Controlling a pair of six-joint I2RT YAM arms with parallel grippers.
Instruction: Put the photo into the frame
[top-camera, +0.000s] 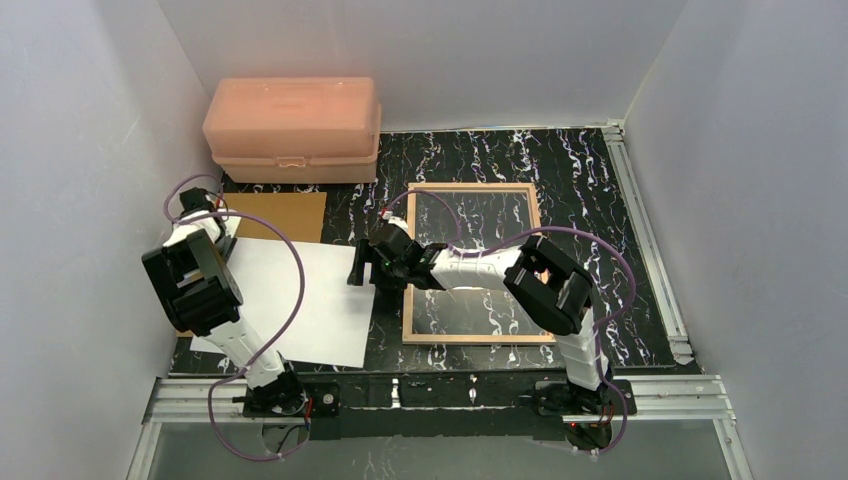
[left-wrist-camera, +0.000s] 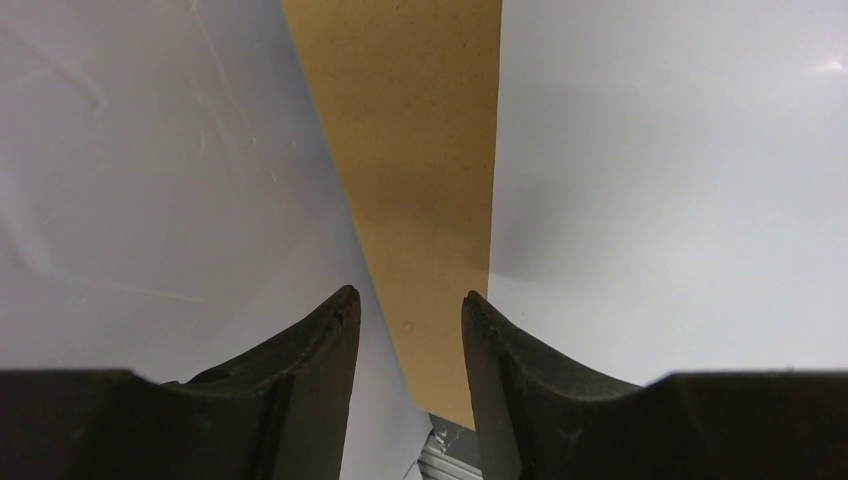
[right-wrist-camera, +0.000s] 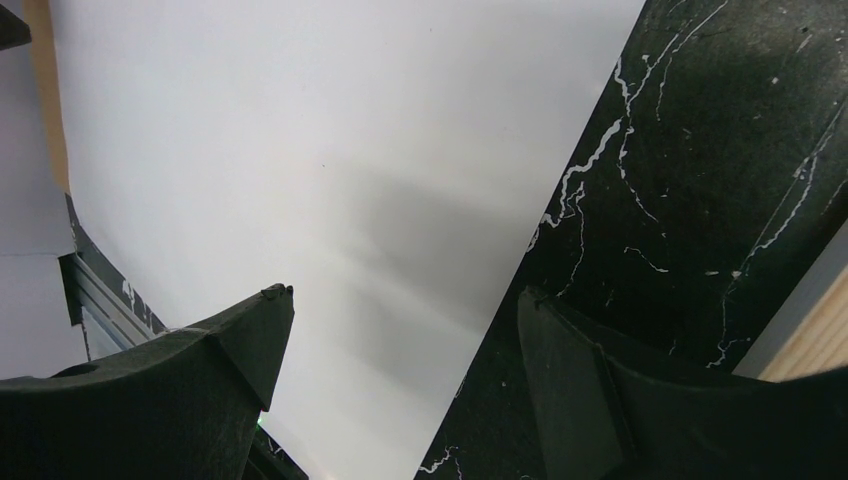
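Observation:
A white sheet (top-camera: 315, 310), perhaps the photo, lies flat on the left of the table, over a brown board (top-camera: 285, 210). To the right is the wooden frame (top-camera: 535, 205), lying flat. Near the left wall, my left gripper is above the strip where brown board meets white sheet; its fingertips (left-wrist-camera: 345, 310) stand apart with nothing between them. My right gripper is open over the sheet's right edge, one finger (right-wrist-camera: 265, 330) over white, the other over dark table. Whether either touches the surface below, I cannot tell.
A closed pink box (top-camera: 290, 120) stands at the back left. Close beside the left gripper rises the grey wall (left-wrist-camera: 180, 200). Dark marbled table (top-camera: 585, 200) is free to the right of the frame.

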